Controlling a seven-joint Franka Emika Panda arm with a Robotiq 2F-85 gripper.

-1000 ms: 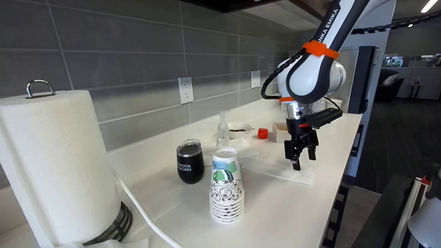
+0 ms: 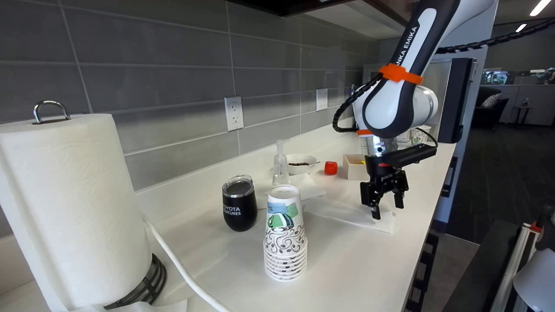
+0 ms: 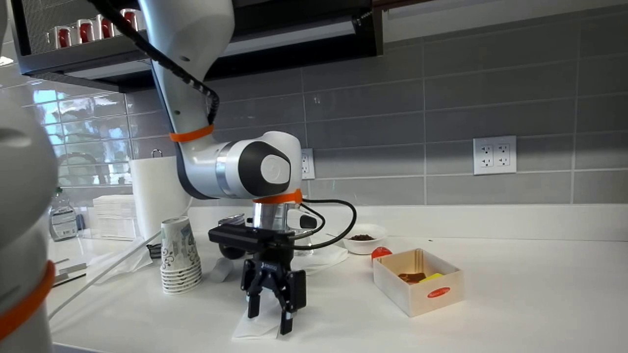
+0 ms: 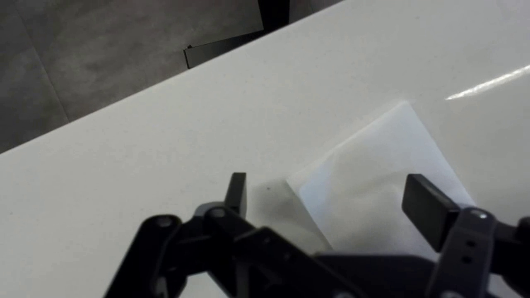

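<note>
My gripper (image 2: 389,208) stands open above the counter, fingers pointing down, with nothing between them. Beneath it a folded white napkin (image 4: 377,183) lies flat on the counter. In the wrist view one finger (image 4: 237,193) shows left of the napkin's corner, over bare counter, while the other finger (image 4: 427,208) is over the napkin itself. The second exterior view has the gripper (image 3: 269,320) low over the same napkin (image 3: 256,326). Whether the fingertips touch the surface cannot be told.
A stack of paper cups (image 2: 285,234), a black tumbler (image 2: 239,205) and a soap pump bottle (image 2: 281,166) stand nearby. A wooden box (image 3: 418,288), a red item (image 3: 380,253) and a white bowl (image 3: 368,238) are farther along. The counter's front edge (image 4: 189,69) is close.
In the first exterior view, my gripper has moved slightly right, toward the counter's front edge, and a little lower. The napkin and other objects have stayed put.
</note>
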